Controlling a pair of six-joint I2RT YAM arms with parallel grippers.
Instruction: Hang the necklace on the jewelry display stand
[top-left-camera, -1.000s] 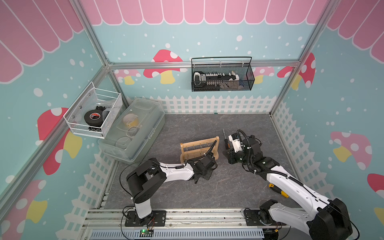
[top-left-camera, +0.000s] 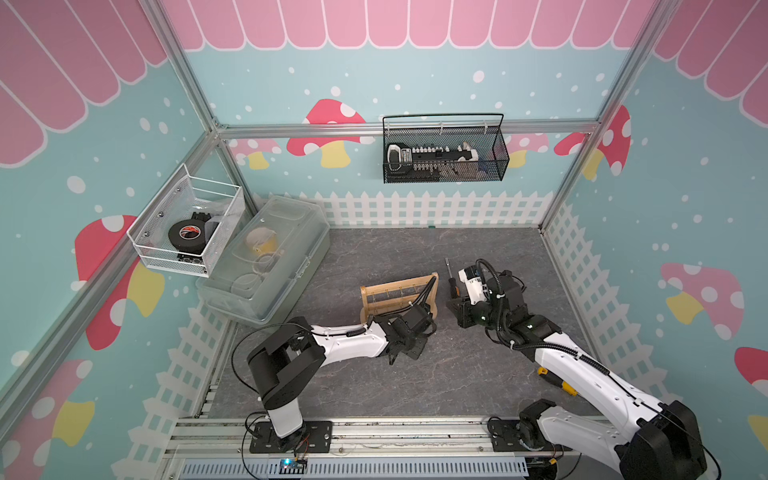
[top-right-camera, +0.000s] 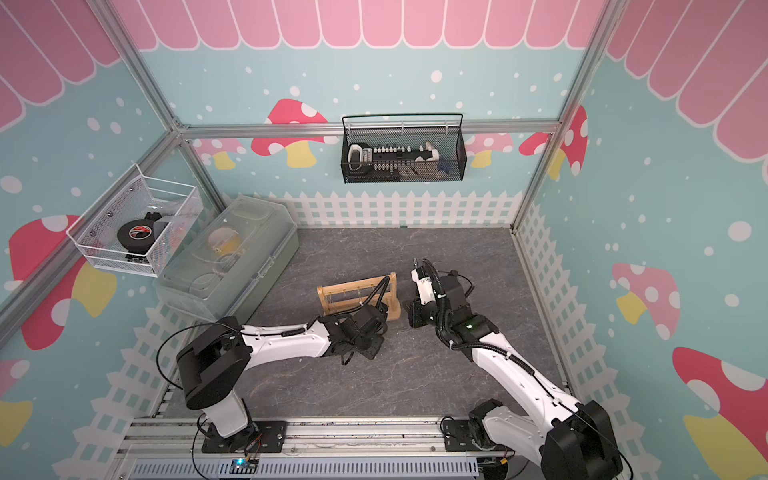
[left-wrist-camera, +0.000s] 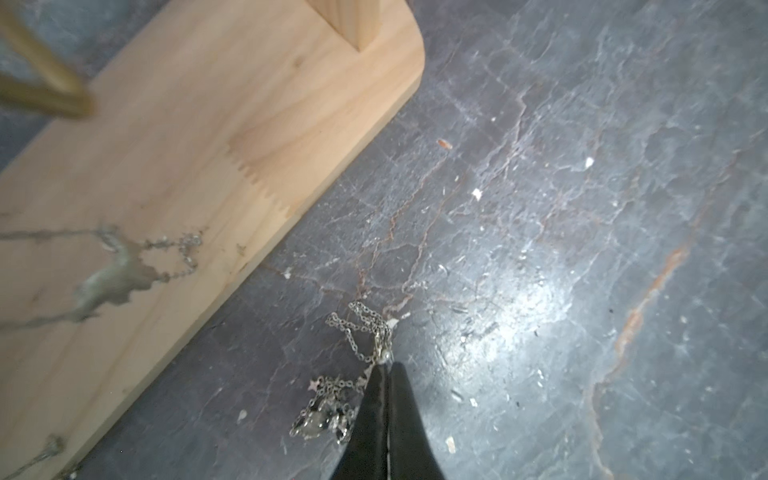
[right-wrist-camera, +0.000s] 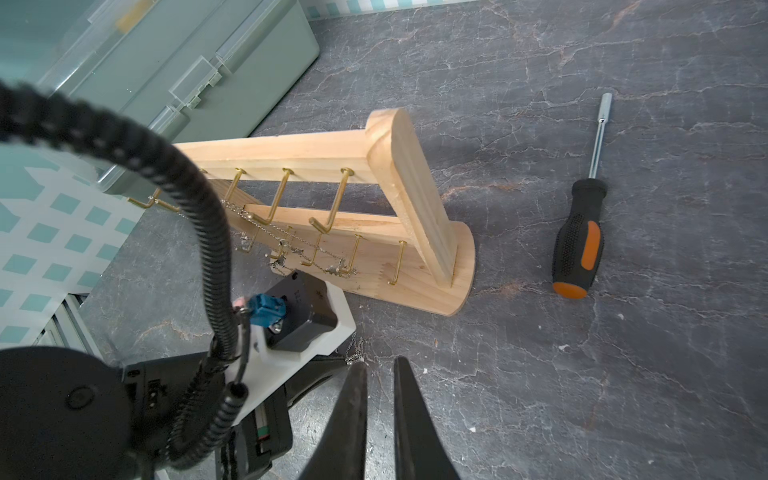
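Note:
A silver necklace (left-wrist-camera: 360, 328) lies bunched on the table in front of the wooden display stand (right-wrist-camera: 412, 184); other chains hang from the stand's brass hooks (right-wrist-camera: 340, 196). My left gripper is shut, its tips at the pile, with no chain clearly between them. In the top views the left arm covers part of the stand's front. My right gripper is to the right of the left one, its fingers slightly apart in the right wrist view with nothing visible between them.
A screwdriver (right-wrist-camera: 580, 240) lies right of the stand. A clear-lidded box (top-left-camera: 284, 240) stands at the left, below a white wire basket (top-left-camera: 160, 240). A black mesh basket (top-left-camera: 445, 172) hangs on the back wall. The table's back middle is clear.
The left arm has shifted very slightly at its elbow and wrist over the last second. The right arm shows almost no movement.

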